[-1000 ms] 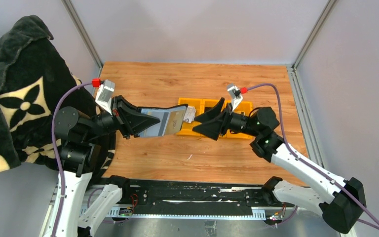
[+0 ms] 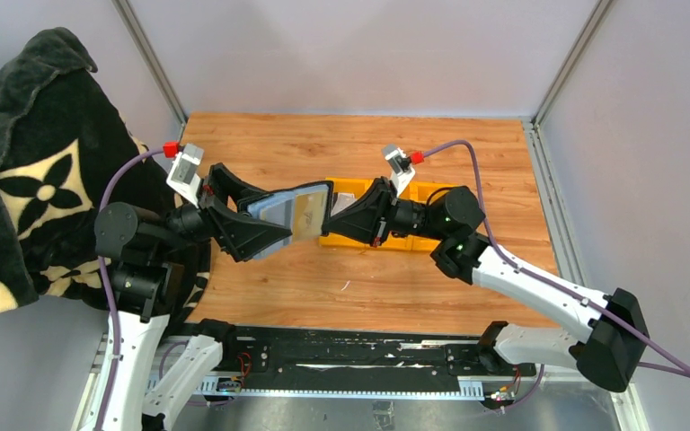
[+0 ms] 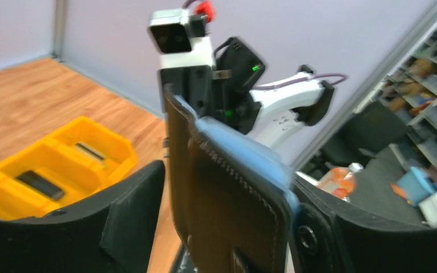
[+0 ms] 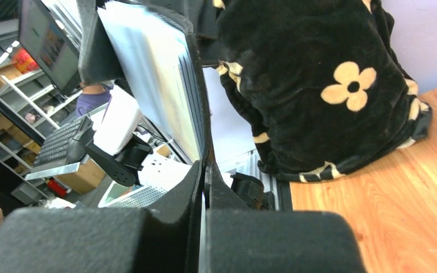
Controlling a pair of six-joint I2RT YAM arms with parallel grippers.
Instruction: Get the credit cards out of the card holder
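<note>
In the top view, the dark card holder (image 2: 330,199) hangs above the table between my two grippers. Light-blue cards (image 2: 278,211) and a gold card (image 2: 309,214) show in it. My left gripper (image 2: 274,214) is open, its fingers spread to either side of the holder's left part. The left wrist view shows the holder's brown cover (image 3: 227,199) between those fingers, with some gap at the left finger. My right gripper (image 2: 329,224) is shut on the holder's edge; in the right wrist view its fingertips meet the thin dark cover (image 4: 203,122), cards stacked beside it.
A yellow divided tray (image 2: 359,242) stands on the table behind the right gripper, with a white item (image 2: 343,201) in it. A dark patterned blanket (image 2: 45,180) fills the left side. The wooden table (image 2: 395,292) is clear in front.
My right gripper has moved left and shut at the holder's right edge. The left gripper's fingers have spread apart. The holder has shifted slightly left and turned.
</note>
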